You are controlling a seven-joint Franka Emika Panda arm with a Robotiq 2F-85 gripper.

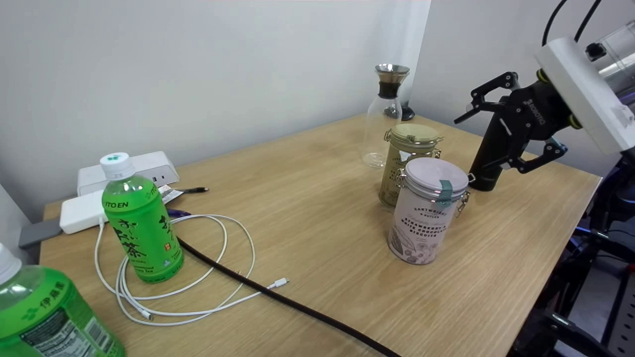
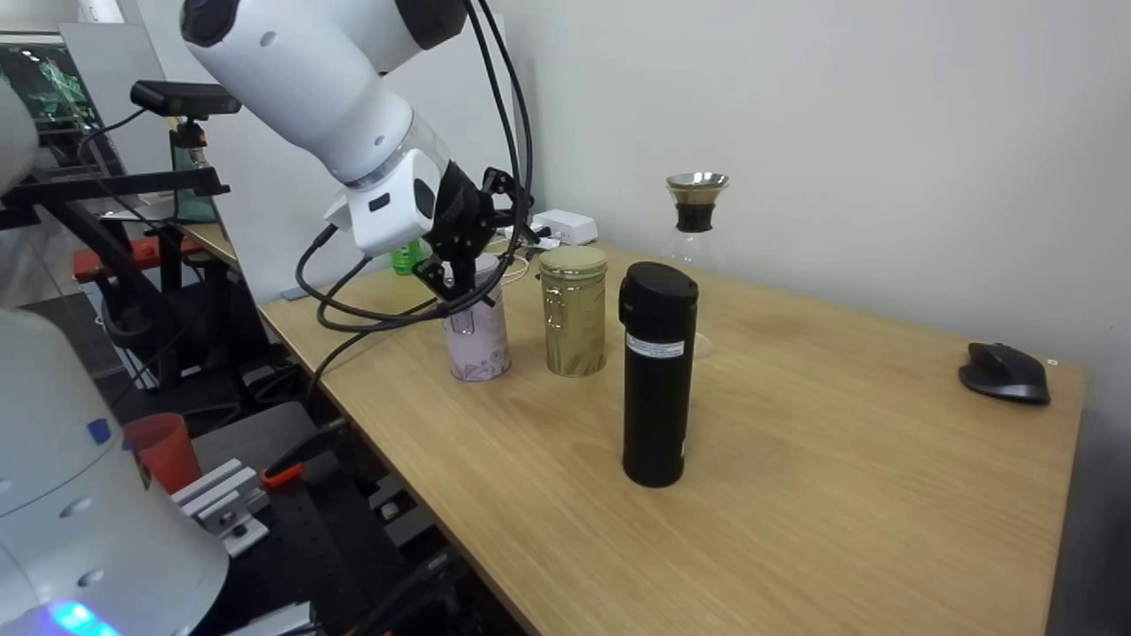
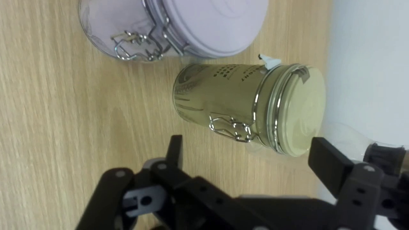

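My gripper (image 1: 476, 143) hangs open above the table, its fingers wide apart with nothing between them. In the wrist view the yellow-green tin (image 3: 237, 103) with a wire clasp stands just beyond the fingertips, apart from them. The pale pink tin (image 3: 126, 26) is farther off, at the top of that view and partly cut off. Both tins stand upright with lids closed. The tall black flask (image 2: 655, 392) also stands upright; in exterior view 1 the gripper hides part of it.
A glass carafe (image 1: 381, 125) stands behind the tins. Green tea bottles (image 1: 143, 232) and looped white cables (image 1: 250, 250) occupy the left side, with a black cable (image 1: 297, 306) crossing the front. A black mouse (image 2: 1005, 373) lies at the far corner. Open table lies between.
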